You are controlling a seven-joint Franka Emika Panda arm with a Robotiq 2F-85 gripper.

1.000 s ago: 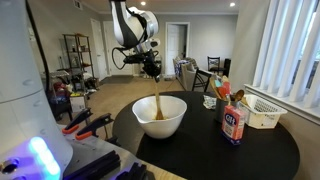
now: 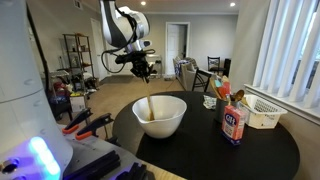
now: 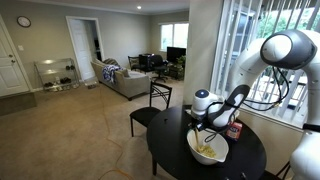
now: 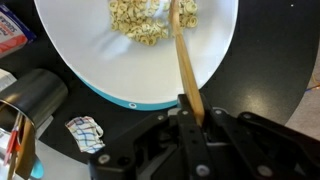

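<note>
In the wrist view a long wooden spoon (image 4: 186, 62) runs up from my gripper, which is shut on its handle. Its far end reaches into a white bowl (image 4: 98, 70) among pale, ring-shaped cereal-like pieces (image 4: 143, 24); the spoon's head is cut off by the frame edge. In exterior view 1 the gripper (image 2: 144, 74) hangs above the white bowl (image 2: 162, 125), and the spoon (image 2: 151, 108) slants down inside it. The pieces also show as a yellowish heap (image 3: 207, 151) in exterior view 2.
A red-and-blue container (image 2: 232, 123) stands right of the bowl on the black round table (image 2: 260, 155). Behind it are a dark utensil holder (image 2: 222, 108) and a white basket (image 2: 263, 115). A checked cloth (image 4: 85, 134) lies near the metal holder. The table's right front is clear.
My gripper and the spoon have moved left over the bowl. The spoon now leans more, its lower end further left inside. The bowl has stayed in place.
</note>
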